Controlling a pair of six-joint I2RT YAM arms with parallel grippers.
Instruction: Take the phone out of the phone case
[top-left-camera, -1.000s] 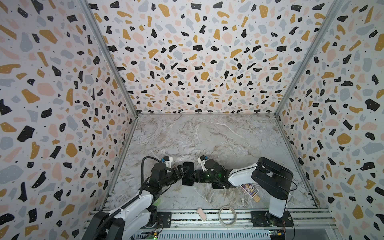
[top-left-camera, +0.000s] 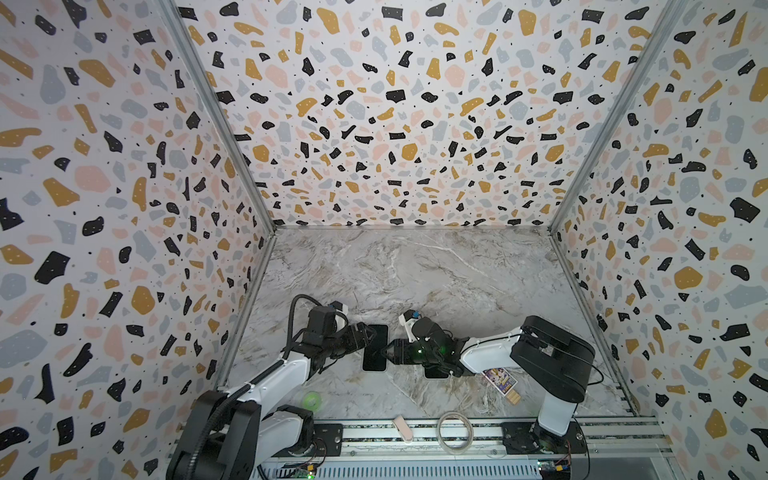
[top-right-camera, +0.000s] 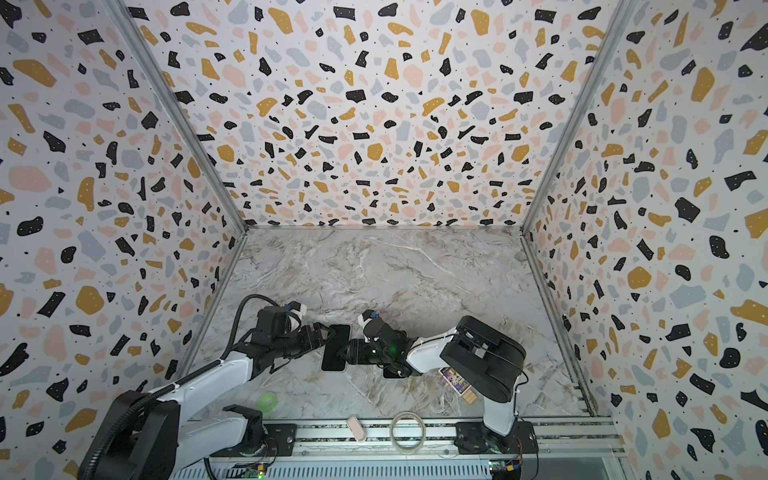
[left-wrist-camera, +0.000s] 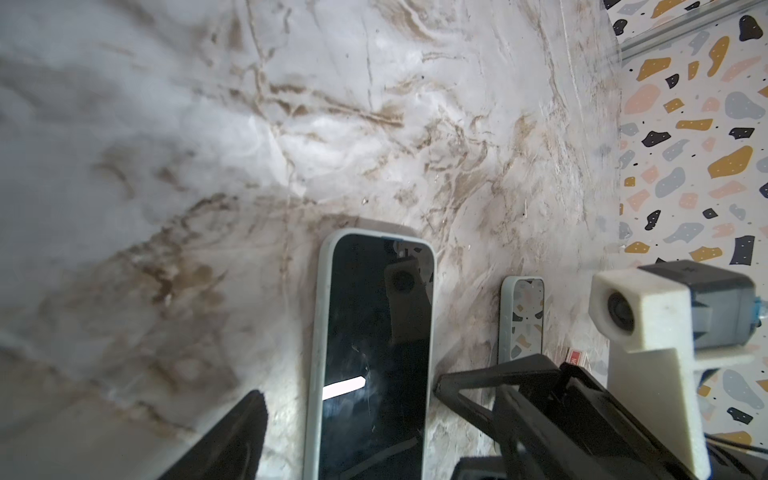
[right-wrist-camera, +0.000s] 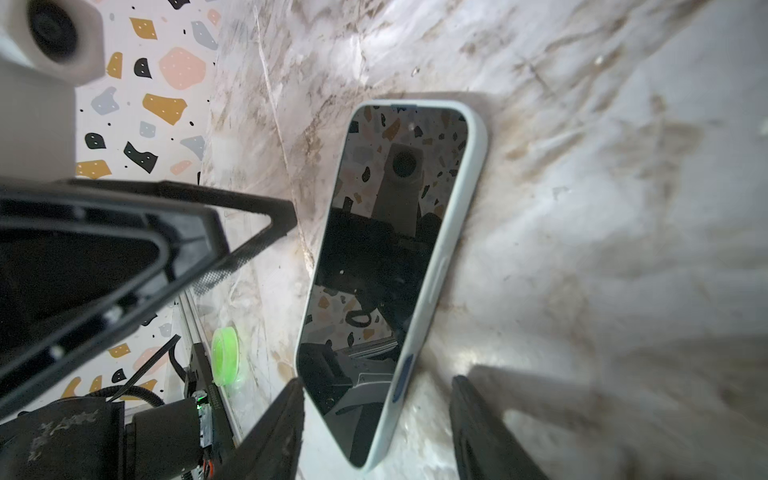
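A dark-screened phone in a pale case (top-left-camera: 375, 348) lies flat on the marble surface between the grippers, screen up, as both wrist views show (left-wrist-camera: 372, 352) (right-wrist-camera: 388, 240). My left gripper (top-left-camera: 358, 336) is just left of the phone's upper half, open; in the left wrist view its fingers appear on either side of the phone without visible contact. My right gripper (top-left-camera: 393, 352) is at the phone's right side, fingers apart with nothing held; in the right wrist view they sit at the bottom edge, near the case.
A second phone (left-wrist-camera: 520, 316) lies to the right, partly under the right arm. A colourful card (top-left-camera: 497, 380), a green round object (top-left-camera: 311, 401), a tape ring (top-left-camera: 454, 417) and a pink block (top-left-camera: 402, 428) are near the front. The rear of the surface is clear.
My left arm has shifted and turned slightly, its wrist rising toward the back. The right arm has moved slightly to the right. The phone stays about in place.
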